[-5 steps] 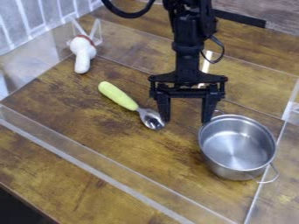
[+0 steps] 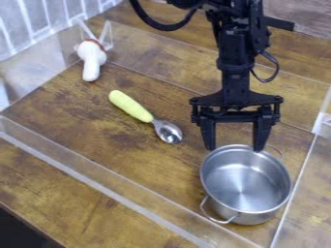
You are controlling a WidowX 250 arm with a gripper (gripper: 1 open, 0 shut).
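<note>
My black gripper hangs open just above the back rim of a steel pot at the lower right, with no object visible between its fingers; whether it touches the rim I cannot tell. A spoon with a pale yellow handle and metal head lies on the wooden surface left of the gripper. A white and red object sits farther back at the upper left.
The wooden table is clear at the left and front left. Clear plastic walls border the work area along the left, front and right. A white brick-patterned wall stands at the top left corner.
The gripper has moved right and toward the front. The pot has shifted left and toward the front, and its handle now shows at its lower left instead of its lower right.
</note>
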